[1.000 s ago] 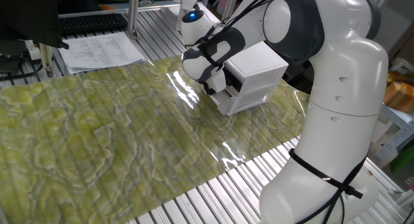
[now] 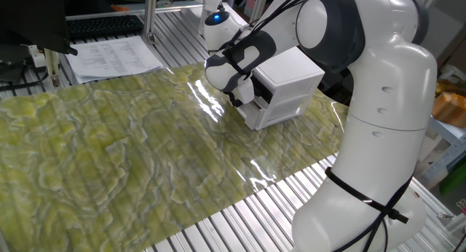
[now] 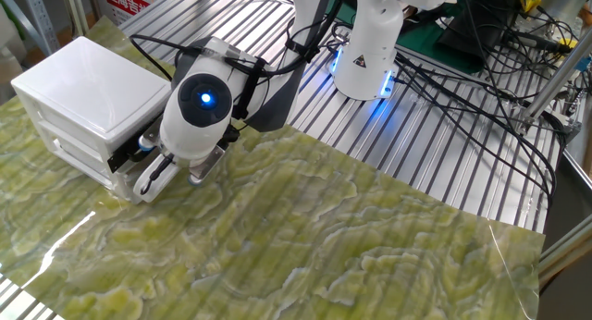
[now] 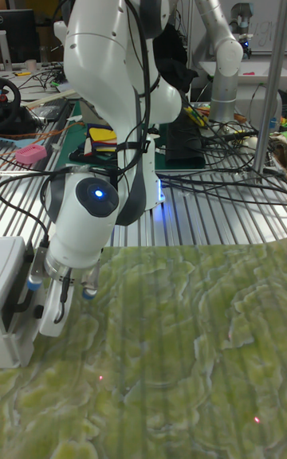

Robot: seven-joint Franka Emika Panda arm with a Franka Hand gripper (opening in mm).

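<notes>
A white drawer unit (image 2: 290, 81) stands on the green marbled sheet (image 2: 109, 157); in the second exterior view its smooth white top (image 3: 97, 84) shows at the left. Low on its front, a white drawer edge (image 2: 252, 118) appears to stick out a little. My gripper (image 2: 237, 100) is tilted down close against that front. From the third exterior view the gripper (image 4: 40, 313) is beside the unit (image 4: 10, 302), at its right side. The hand and the unit hide most of the fingertips, so their spacing and any contact with the drawer are unclear.
Paper sheets (image 2: 113, 59) and a black keyboard (image 2: 104, 25) lie beyond the green sheet. Most of the sheet is bare. Loose black cables (image 3: 462, 126) cross the slatted metal table (image 3: 425, 163) near my own arm's base (image 3: 363, 70).
</notes>
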